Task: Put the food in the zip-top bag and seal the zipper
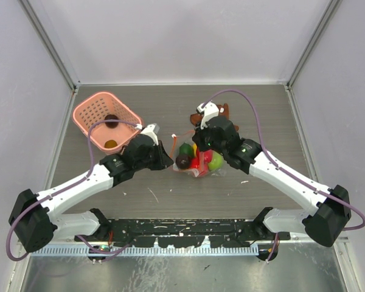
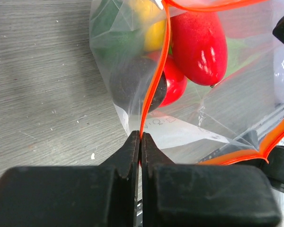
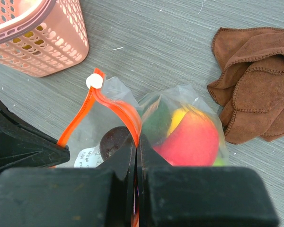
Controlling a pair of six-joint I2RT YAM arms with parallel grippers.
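The clear zip top bag (image 1: pixel 198 170) lies mid-table, its orange-edged mouth spread open. Inside are a dark avocado (image 1: pixel 183 161), a green item (image 3: pixel 157 120), a yellow one (image 2: pixel 154 35) and red food (image 2: pixel 199 47). My left gripper is shut on the bag's orange rim, at the mouth's left side. My right gripper is shut on the opposite part of the orange rim; a white slider (image 3: pixel 94 81) sits at one end of the zipper strip. How deep each grip goes is hidden between the fingers.
A pink basket (image 1: pixel 123 109) at the back left holds a dark round item (image 1: pixel 111 121) and a brownish one (image 1: pixel 110 144). Behind the bag, a crumpled brown cloth (image 3: pixel 258 85) lies on the table. Bare table is free in front and to the right.
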